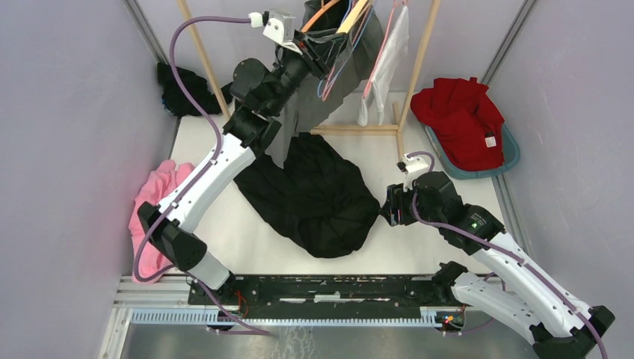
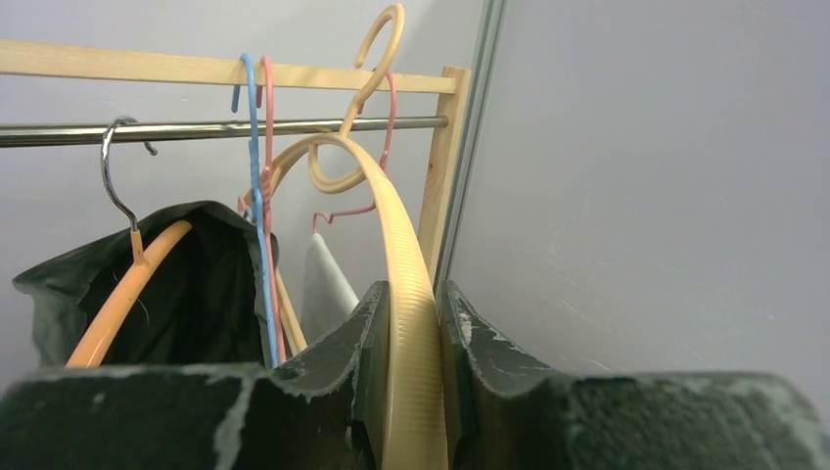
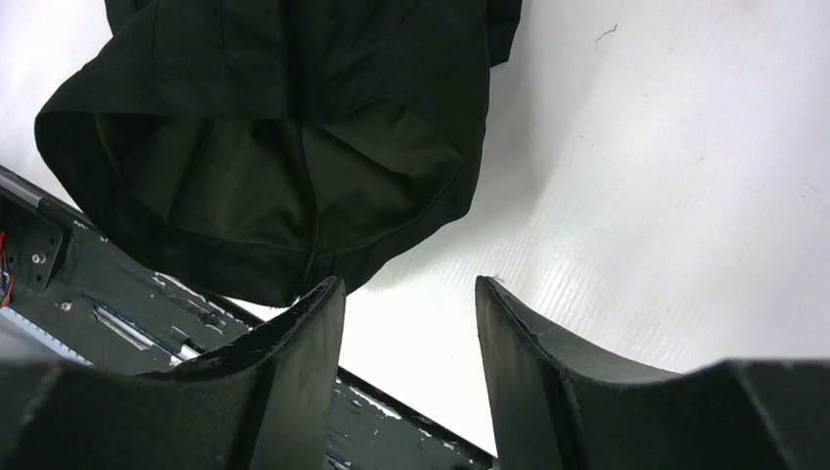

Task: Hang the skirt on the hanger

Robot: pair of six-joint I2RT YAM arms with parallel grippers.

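Observation:
The black skirt [image 1: 318, 194] lies crumpled on the white table in the top view. Its open hem or waist edge [image 3: 391, 250] shows in the right wrist view. A light wooden-coloured hanger [image 2: 406, 264] runs up between the fingers of my left gripper, both pads close against its arm. This hanger's hook stands in front of the rail, apart from it as far as I can tell. At the skirt's right edge my right gripper [image 1: 390, 209] is open; empty space lies between its fingers.
Blue and pink hangers and a white cloth hang from the wooden bar, an orange hanger [image 2: 127, 299] with a dark garment from the metal rail [image 2: 196, 130]. A basket [image 1: 478, 173] with red clothing stands right; pink cloth [image 1: 153, 224] lies left.

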